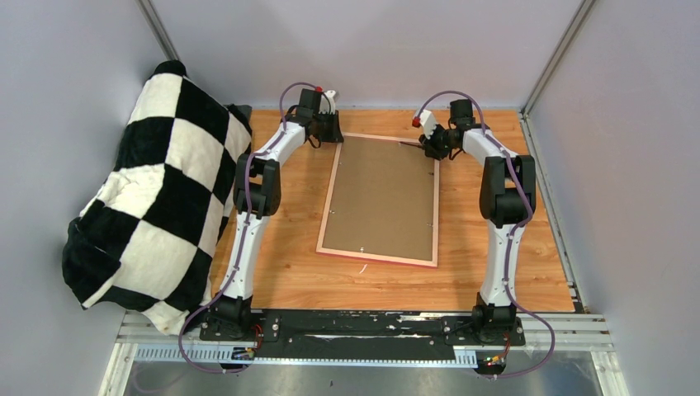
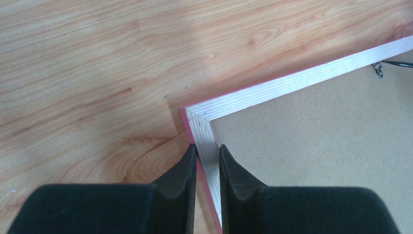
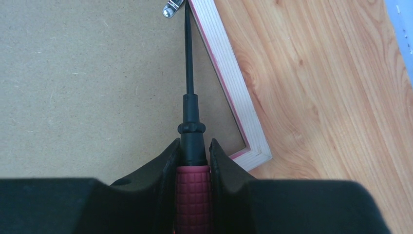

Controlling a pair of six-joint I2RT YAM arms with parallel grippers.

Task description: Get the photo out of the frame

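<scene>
The frame (image 1: 328,194) lies face down on the table, its brown backing board (image 1: 381,198) up, small metal tabs along the edges. My left gripper is shut on the frame's pale wooden rail at the back-left corner. My right gripper is shut on a red-handled screwdriver (image 3: 192,195), whose dark shaft points along the back rail to a metal tab (image 3: 170,9) at the board's edge, the tip against or very near it. The photo itself is not visible.
A checkered cushion (image 1: 157,190) fills the left side beside the wooden table (image 1: 528,247). Walls close in at the back and sides. The table's front and right parts are mostly clear; a small pale strip (image 1: 363,268) lies below the frame.
</scene>
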